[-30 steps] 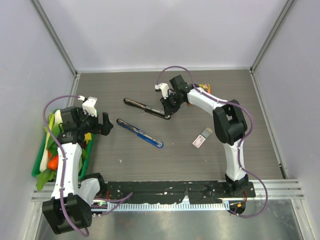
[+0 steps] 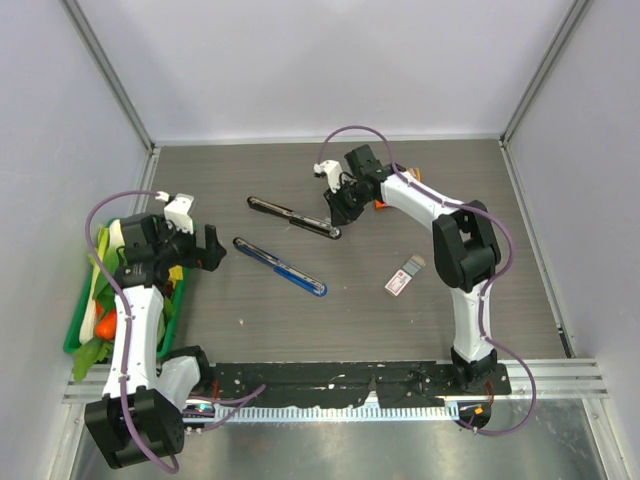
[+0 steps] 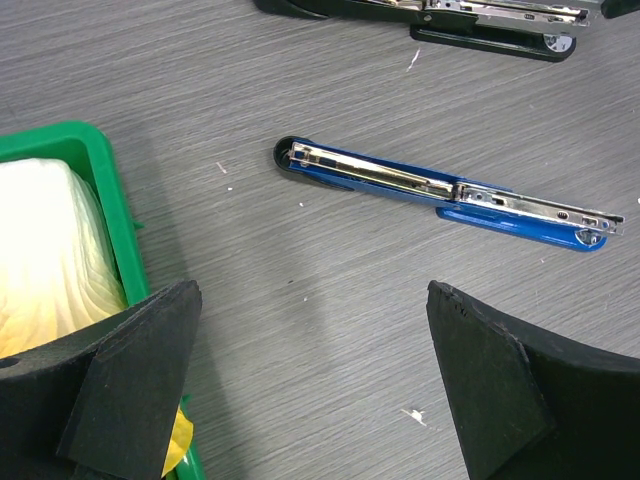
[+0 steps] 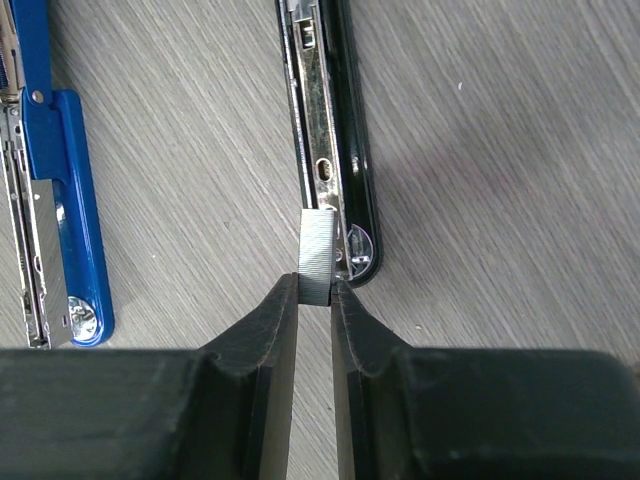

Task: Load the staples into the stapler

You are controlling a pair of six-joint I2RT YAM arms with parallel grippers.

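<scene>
A black stapler (image 2: 275, 209) and a blue stapler (image 2: 262, 256) lie opened out on the table, their metal magazines showing. My right gripper is shut on a silver strip of staples (image 4: 316, 255), held over the end of the black stapler (image 4: 361, 180), by its metal channel. The blue stapler (image 3: 380, 177) lies apart from it. My left gripper is open and empty, above the table beside the green bin at the left.
The green bin (image 3: 108, 200) holds vegetables. A small staple box (image 2: 398, 282) lies at the right. An orange object (image 2: 413, 176) sits behind the right arm. The table's front middle is clear.
The left arm and both staplers have not visibly moved.
</scene>
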